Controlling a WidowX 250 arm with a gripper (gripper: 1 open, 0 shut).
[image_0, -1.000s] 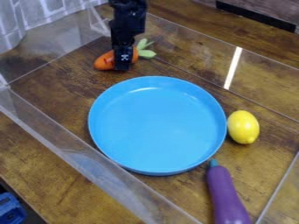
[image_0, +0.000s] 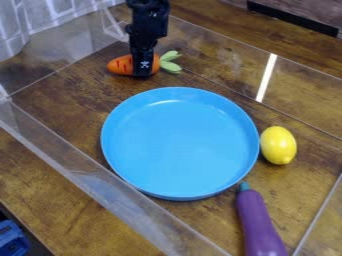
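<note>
An orange toy carrot (image_0: 123, 65) with pale green leaves (image_0: 170, 63) lies at the back left of the wooden surface. My black gripper (image_0: 142, 62) reaches down from the top onto the carrot's middle, shut on it. The fingertips are small and dark against the orange body.
A large blue plate (image_0: 179, 140) fills the centre. A yellow lemon (image_0: 278, 145) sits right of it, and a purple eggplant (image_0: 259, 224) lies at the lower right. Clear plastic walls border the area at the left. Bare wood is free at the back right.
Compared with a second ago, my gripper has moved slightly up and the carrot's leaves sit a little lower and to the right. The plate, lemon and eggplant are unmoved.
</note>
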